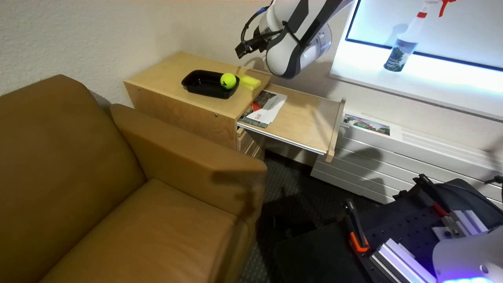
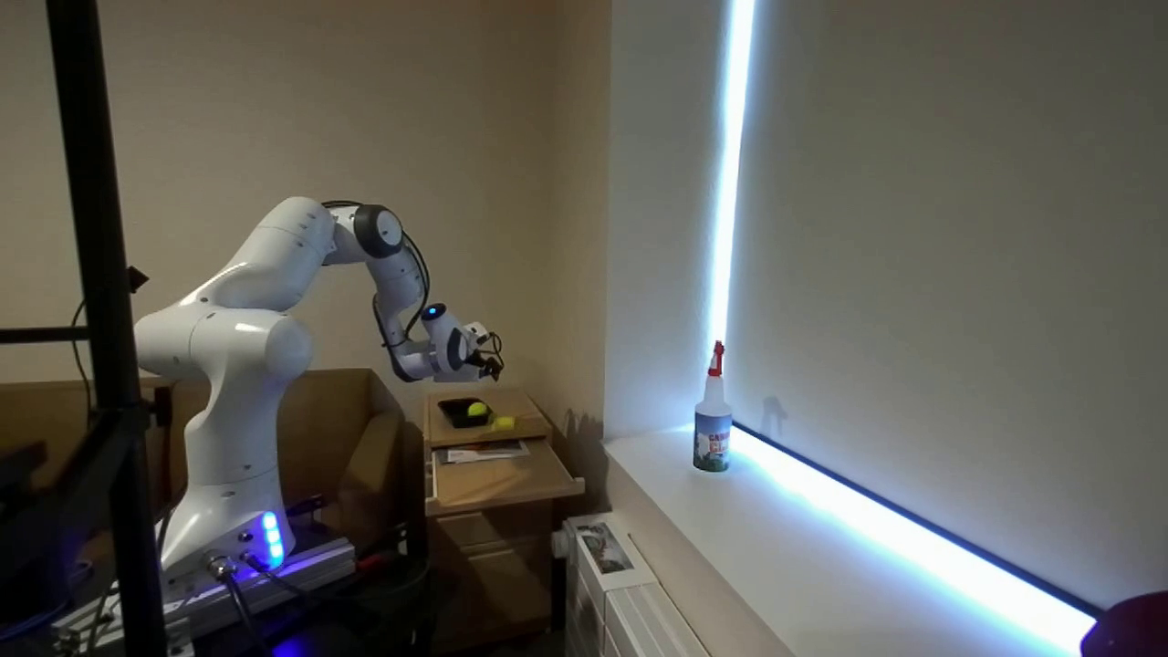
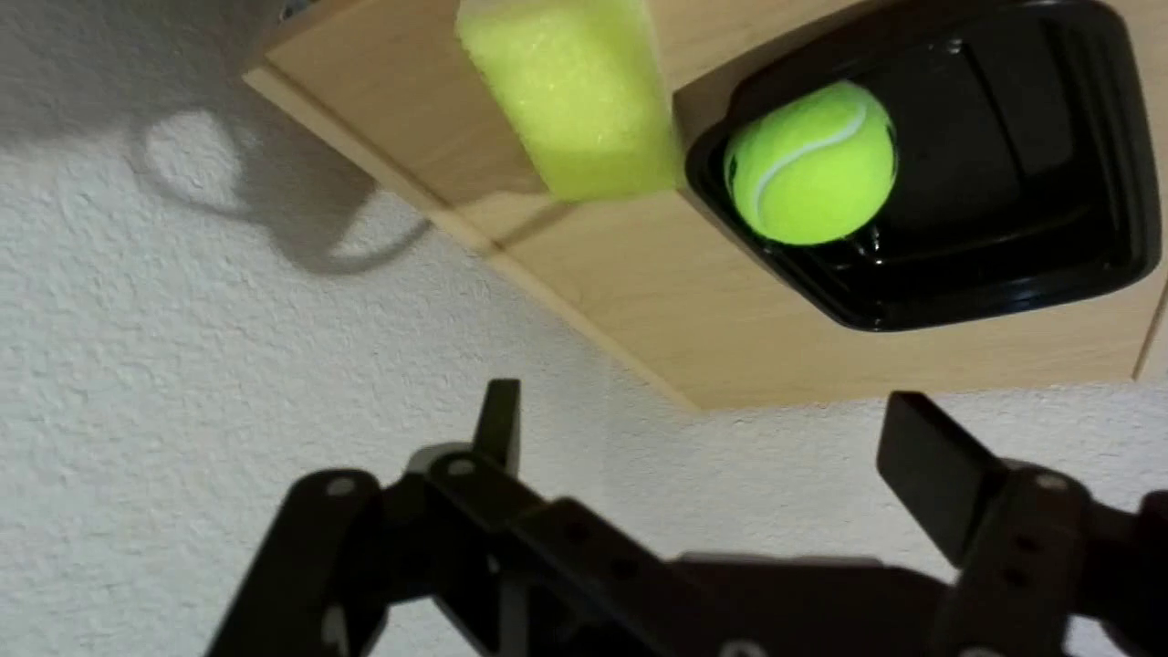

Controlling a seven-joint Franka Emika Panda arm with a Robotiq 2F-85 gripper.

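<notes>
A yellow-green tennis ball [image 3: 816, 164] rests in the black tray [image 3: 1013, 279], at the end nearest the yellow sponge [image 3: 575, 99]. Both tray and sponge lie on the wooden cabinet top [image 1: 174, 63]. My gripper is open in the wrist view, its fingers wide apart with only wall behind the gap. From the second exterior view the gripper [image 2: 493, 370] hangs above the cabinet, clear of ball, tray and sponge. In the first exterior view, the arm's wrist hides most of the gripper.
The cabinet's top drawer [image 1: 311, 118] is pulled out, with papers [image 1: 271, 108] inside. A wall stands close behind the cabinet. To the right are a radiator [image 1: 368, 155] and a sill bearing a spray bottle [image 1: 401, 52]. A brown sofa [image 1: 188, 141] stands in front.
</notes>
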